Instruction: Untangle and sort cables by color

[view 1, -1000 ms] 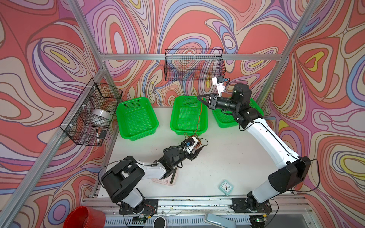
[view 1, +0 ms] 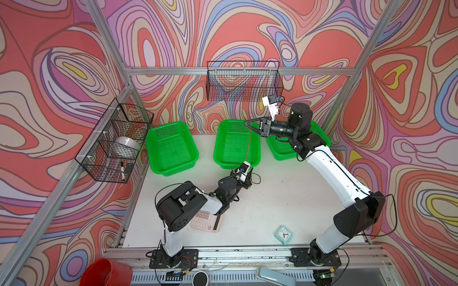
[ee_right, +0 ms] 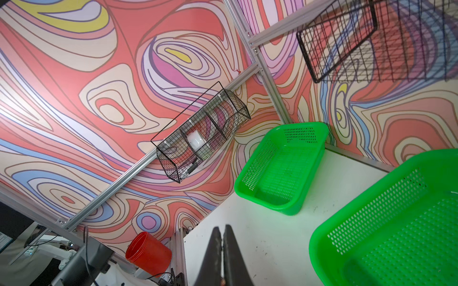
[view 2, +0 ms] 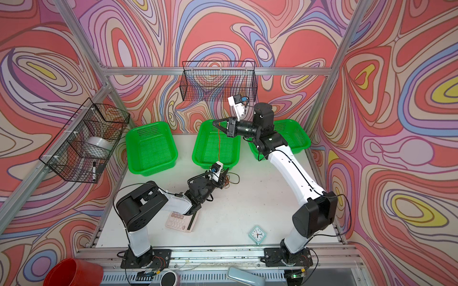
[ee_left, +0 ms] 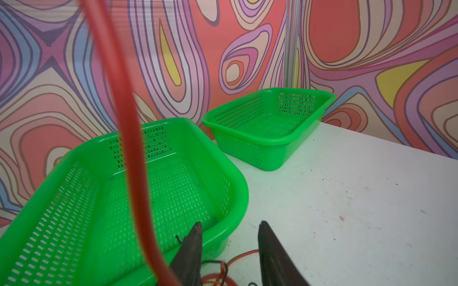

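Note:
A red-orange cable (view 1: 248,145) stretches almost straight down from my right gripper (view 1: 246,123), which is shut on it above the middle basket. In the left wrist view the same cable (ee_left: 131,143) crosses close to the lens, blurred. Its lower end runs into a small tangle (view 2: 228,181) of orange and dark cables on the table before that basket. My left gripper is part open at the tangle, with orange and dark strands (ee_left: 223,270) seen between and behind its fingers. The right fingers (ee_right: 208,259) are closed together in the right wrist view. A dark cable loop (view 2: 237,178) sticks out right of the tangle.
Three green baskets, left (view 1: 171,164), middle (view 1: 237,164) and right (view 1: 286,155), line the back; those parts of them in view look empty. A pink calculator (view 1: 205,221) lies under the left arm. A clock (view 1: 283,234) lies near the front. The table's right side is clear.
My left gripper has shifted toward the back over the tangle, its arm uncovering more of the calculator. The right gripper has moved slightly left, still with the red-orange cable hanging from it.

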